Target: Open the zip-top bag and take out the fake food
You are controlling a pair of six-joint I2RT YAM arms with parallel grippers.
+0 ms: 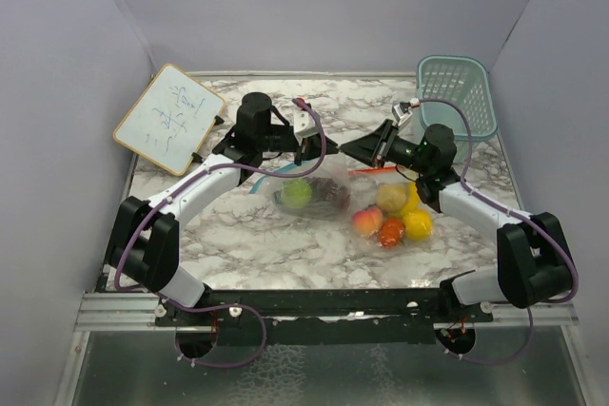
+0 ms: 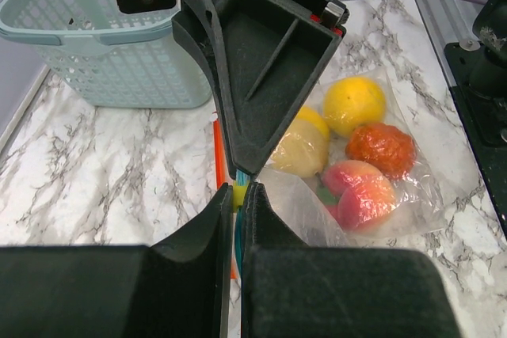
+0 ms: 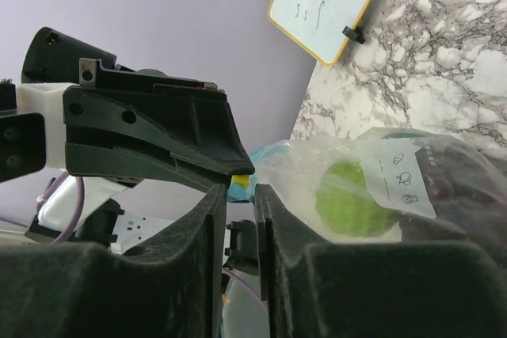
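A clear zip bag (image 1: 304,197) with a blue seal holds a green item (image 3: 348,199) and something dark, in the middle of the table. My left gripper (image 1: 324,149) is shut on the bag's blue and yellow zip top (image 2: 238,191), lifting it. My right gripper (image 1: 347,149) meets it from the right, its fingertips at the same zip; whether they are closed on it I cannot tell. A second bag with a peach (image 2: 360,191), a tomato (image 2: 380,150) and yellow fruits (image 2: 354,105) lies to the right.
A mint basket (image 1: 457,92) stands at the back right. A whiteboard (image 1: 169,119) lies at the back left. The front of the table is clear.
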